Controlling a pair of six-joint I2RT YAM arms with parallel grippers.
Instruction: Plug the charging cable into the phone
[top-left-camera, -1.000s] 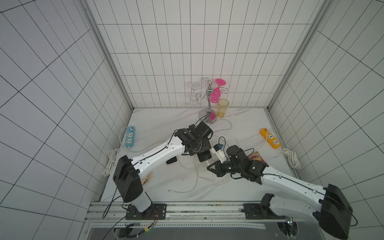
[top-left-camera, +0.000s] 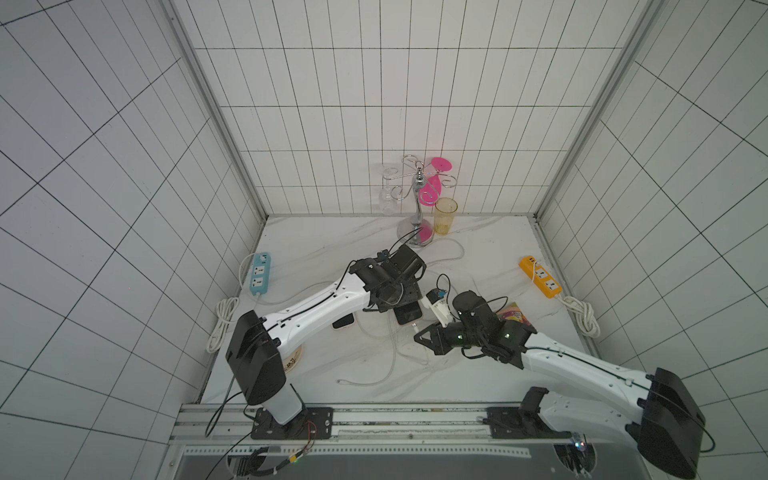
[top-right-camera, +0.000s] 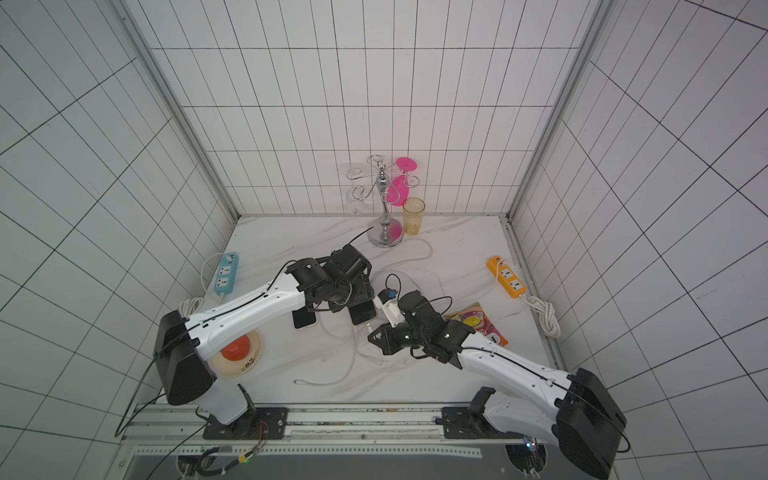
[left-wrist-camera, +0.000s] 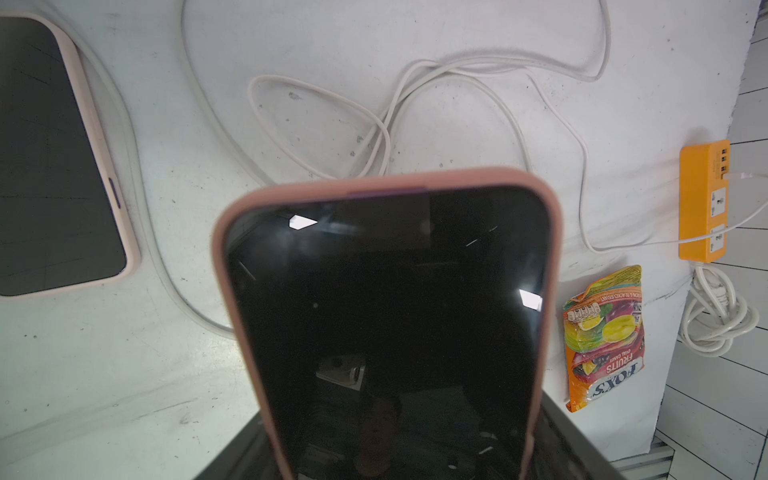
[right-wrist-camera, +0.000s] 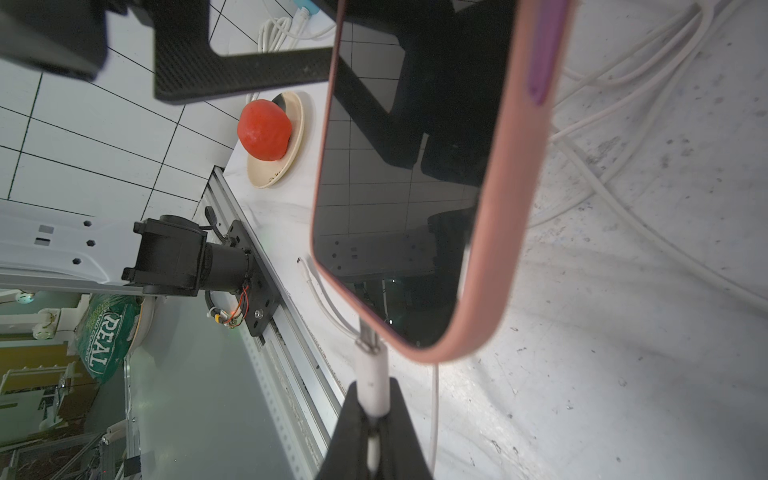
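The phone in a pink case is held up off the table, its dark screen showing. My left gripper is shut on its sides, one finger on each edge. In the right wrist view the white plug of the charging cable stands between the fingertips of my right gripper, shut on it. The plug's metal tip meets the lower edge of the phone; whether it sits in the port I cannot tell, as the port is hidden. From above, both grippers are close together over mid-table.
A second phone lies flat on the table to the left. Loose white cables curl beneath the grippers. An orange power strip and a candy bag are at the right; a cup stand is behind.
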